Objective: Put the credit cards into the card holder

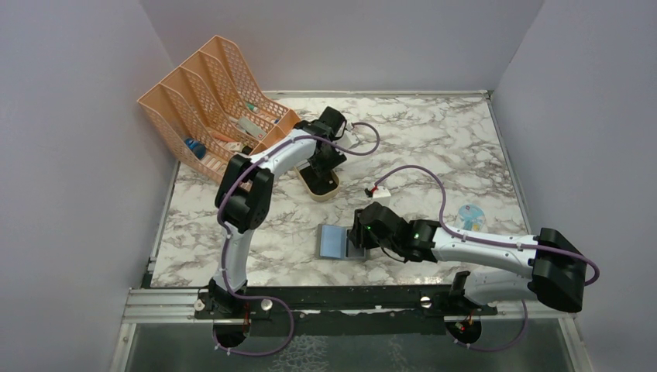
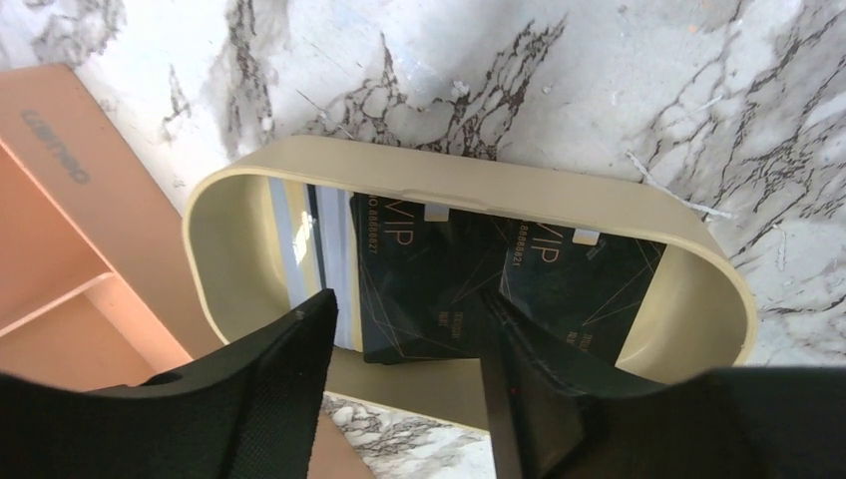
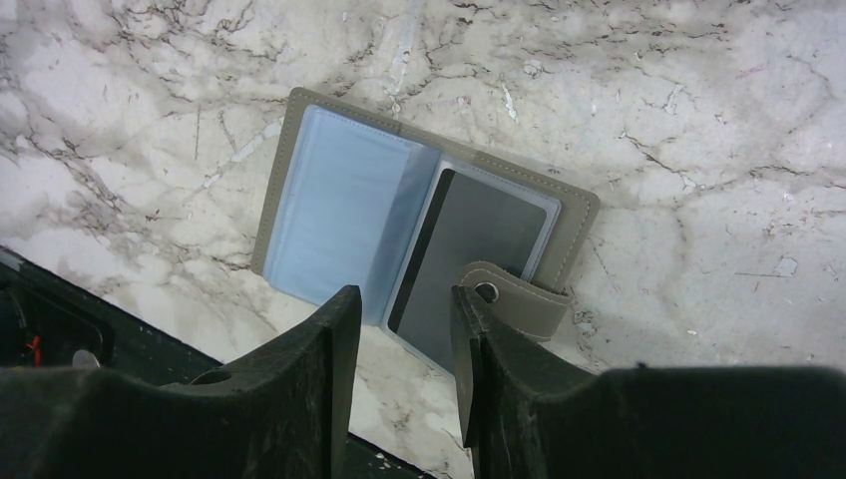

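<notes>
Two black VIP cards (image 2: 429, 289) lie overlapping in a cream oval tray (image 2: 479, 185), beside several pale cards stacked on edge or flat at its left end. Over the tray's near side hovers my left gripper, its fingers parted and no card between them. The card holder (image 3: 339, 215) is spread open on the table, with a clear bluish sleeve on the left. Its right side shows a dark grey card-like panel (image 3: 479, 220) and a snap tab (image 3: 514, 299). My right gripper is above the holder's near edge, fingers apart and empty.
An orange divided basket (image 1: 205, 101) with small items inside stands tilted at the back left, close beside the tray. A light blue round object (image 1: 471, 215) lies at the right. Bare marble surrounds the holder, and the back right is clear.
</notes>
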